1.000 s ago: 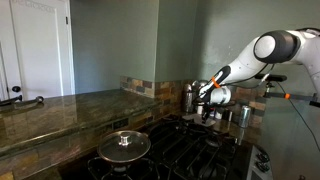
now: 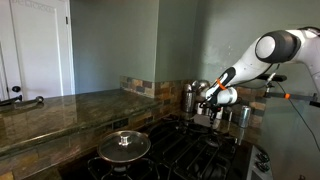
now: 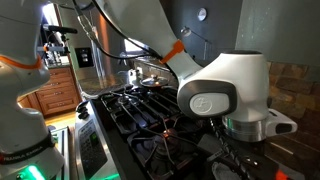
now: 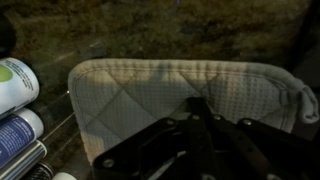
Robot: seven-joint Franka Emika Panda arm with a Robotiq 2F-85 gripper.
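A pale quilted pot holder (image 4: 135,100) fills the middle of the wrist view, its bound edge along the top and a hanging loop (image 4: 306,103) at its right corner. My gripper is over its near part, the dark fingers together. The cloth creases around the fingertips, but whether any of it is pinched between them is hidden. In exterior view 1 the gripper (image 2: 207,103) is at the far end of the stove, among the items by the wall. Exterior view 2 shows the arm (image 3: 150,40) reaching across the stove, with its wrist large at the near right and the gripper below it cut off at the bottom edge.
White-capped bottles (image 4: 15,85) stand close on the left in the wrist view. The black stove (image 2: 195,150) spreads in front of the arm. A lidded pan (image 2: 124,146) sits on its near left side, beside the clear dark counter (image 2: 70,115).
The arm's wrist has shifted slightly at the far end of the stove, and the gripper appears a little lower. The pan and stove are unchanged.
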